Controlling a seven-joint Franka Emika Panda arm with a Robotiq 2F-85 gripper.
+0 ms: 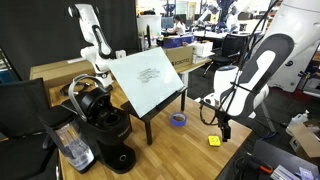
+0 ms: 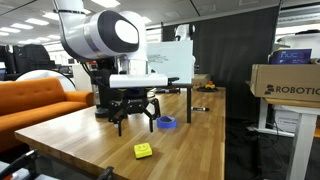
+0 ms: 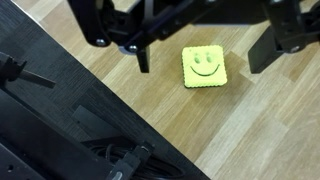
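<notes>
A yellow square sponge with a smiley face [image 3: 204,66] lies flat on the wooden table, near its front edge. My gripper is open above it in the wrist view, one finger on either side and the sponge apart from both. In the second exterior view the fingers hang over the table, just behind and above the sponge [image 2: 143,151]. The first exterior view puts my gripper [image 1: 218,130] slightly above the same sponge [image 1: 214,141]. Nothing is between the fingers.
A blue ring-shaped object [image 1: 178,119] sits farther back on the table. A tilted whiteboard [image 1: 148,80] and a black coffee machine [image 1: 103,118] stand to the left in the first exterior view. Bare tabletop [image 1: 165,155] surrounds the sponge.
</notes>
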